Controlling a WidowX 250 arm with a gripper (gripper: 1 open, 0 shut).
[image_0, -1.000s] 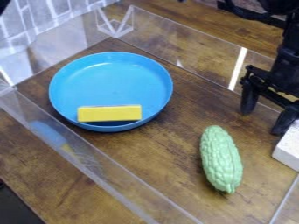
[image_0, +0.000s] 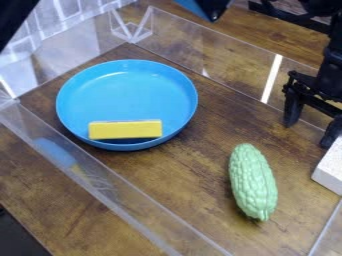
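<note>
A blue plate (image_0: 131, 85) lies at the left of the wooden surface, with a yellow block (image_0: 124, 129) on its near part. A green bitter melon (image_0: 253, 182) lies at the lower middle right. At the right edge my black gripper (image_0: 310, 114) is open, its fingers pointing down beside a white object (image_0: 330, 168) that is cut off by the frame.
Clear plastic walls (image_0: 82, 195) border the work area at the front left and back. The bare wood between the plate and the melon is free. A dark blue shape shows at the top.
The gripper has moved slightly to the right and up in the view since a second ago. The plate, block and melon are unchanged.
</note>
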